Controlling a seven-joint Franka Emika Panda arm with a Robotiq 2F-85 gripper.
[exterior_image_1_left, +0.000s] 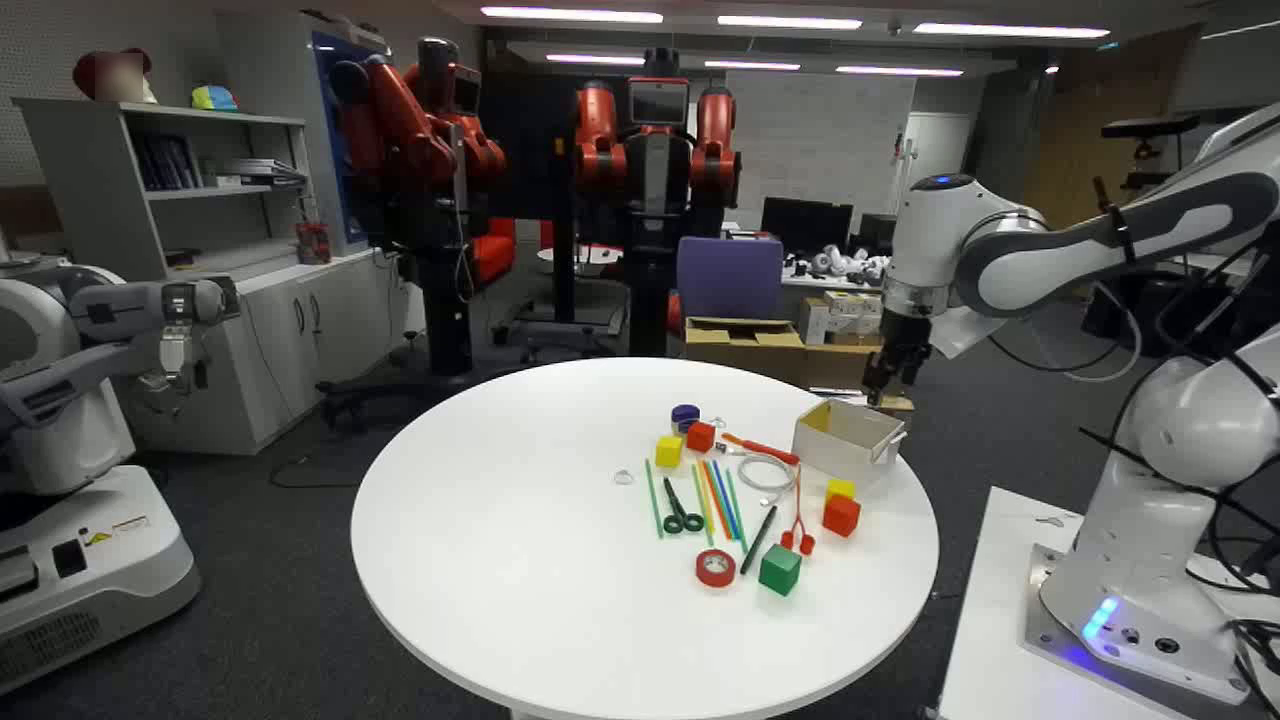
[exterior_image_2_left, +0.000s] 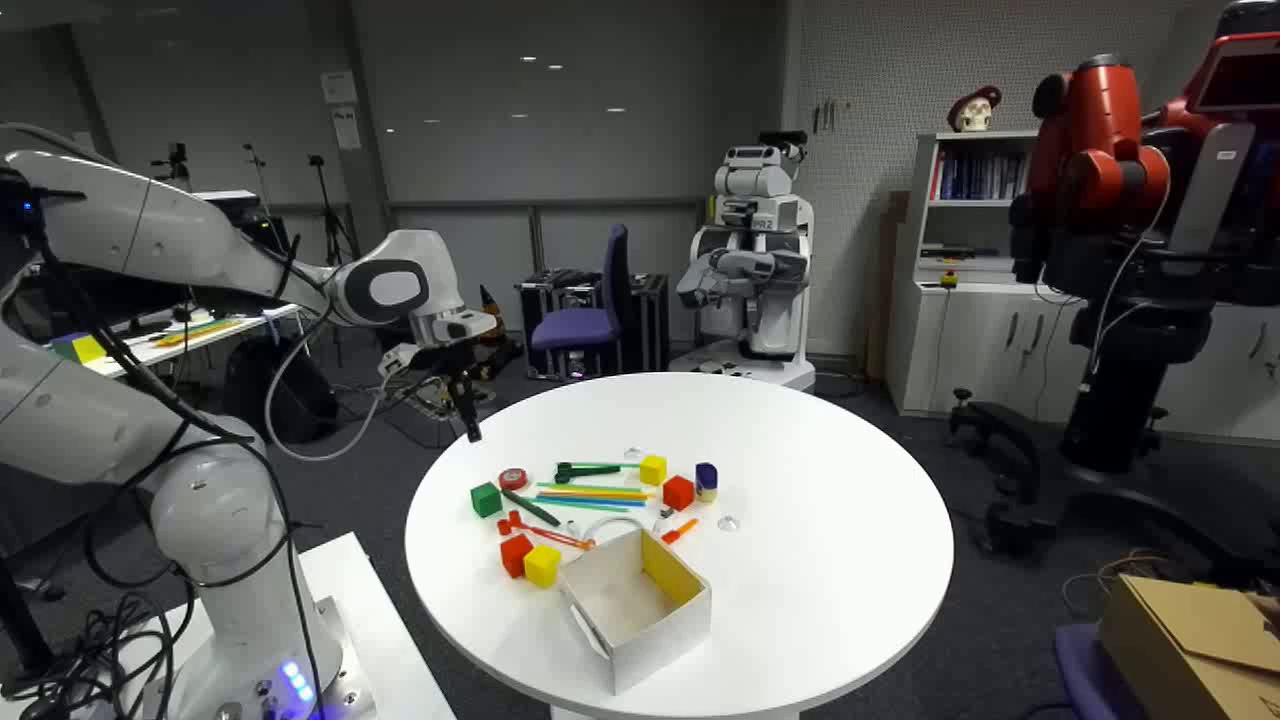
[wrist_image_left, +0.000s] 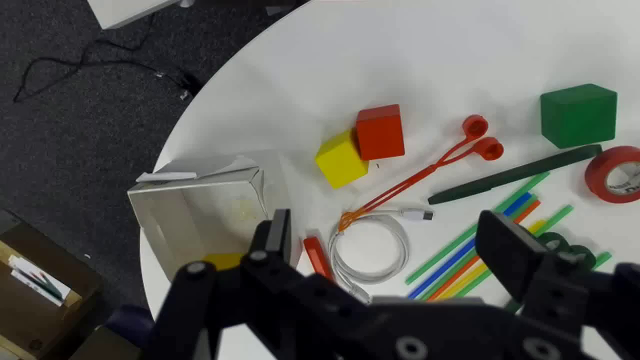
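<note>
High over the table, my gripper stands open in the wrist view, with wide-apart fingers and nothing held between them. Beneath the gap a coiled white cable lies on the table. A red cube touches a yellow cube, and red earphones run down to the cable. Off to the right are a dark pen, a green cube and a roll of red tape. A white open box sits near the table edge; exterior view 1 has the gripper above it.
Several coloured sticks and scissors lie mid-group. Another red cube, another yellow cube, a blue-lidded jar and an orange-handled tool are nearby. The round table's far side is bare.
</note>
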